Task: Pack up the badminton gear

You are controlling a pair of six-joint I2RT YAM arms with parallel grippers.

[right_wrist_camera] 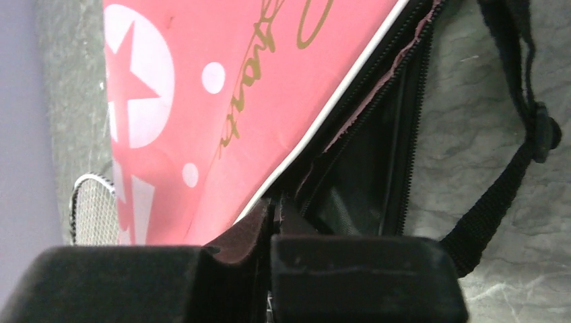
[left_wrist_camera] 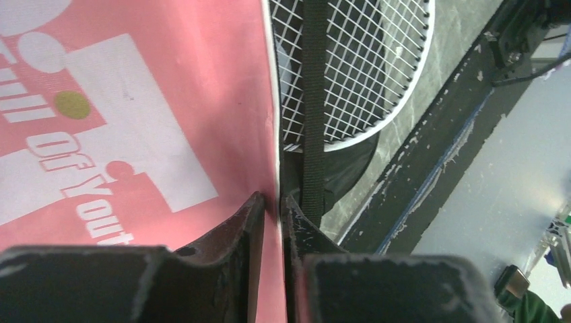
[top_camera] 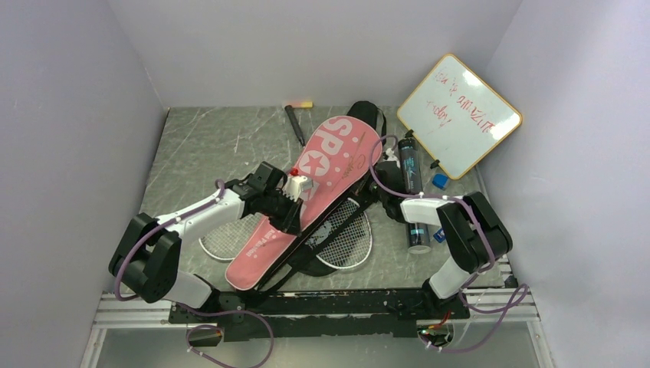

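Observation:
The pink racket bag [top_camera: 336, 161] lies diagonally across the table, its side partly unzipped onto a dark interior [right_wrist_camera: 357, 192]. My left gripper is part open over the bag's lower half, the cover's white-piped edge running between its fingers. Farther up, my right gripper is shut at the bag's open side, right against the piping; whether thin black fabric lies between its fingertips cannot be seen. One racket [top_camera: 354, 247] shows its strings beside the bag's right side. Another racket [top_camera: 228, 239] lies on the left, partly beneath the bag.
A dark shuttlecock tube [top_camera: 418, 238] stretches along the right, under the right arm. Behind it leans a whiteboard [top_camera: 460, 115], near a small blue item [top_camera: 440, 181]. Black straps [left_wrist_camera: 314, 101] trail along the bag's right side. The table's back left is clear.

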